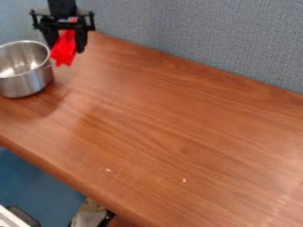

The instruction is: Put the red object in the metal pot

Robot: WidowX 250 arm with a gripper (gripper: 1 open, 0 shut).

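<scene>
At the top left, my black gripper (66,34) is shut on the red object (66,51), which hangs down from between its fingers. The metal pot (42,80) stands upright at the left edge of the table, its open top facing up. In this view the red object appears just right of the pot's rim, overlapping the side where the handle is. How high it hangs above the table is hard to tell.
The wooden table (178,124) is bare across its middle and right. A grey-blue partition (201,35) runs behind the back edge. Off the front left edge lies a blue floor (35,186).
</scene>
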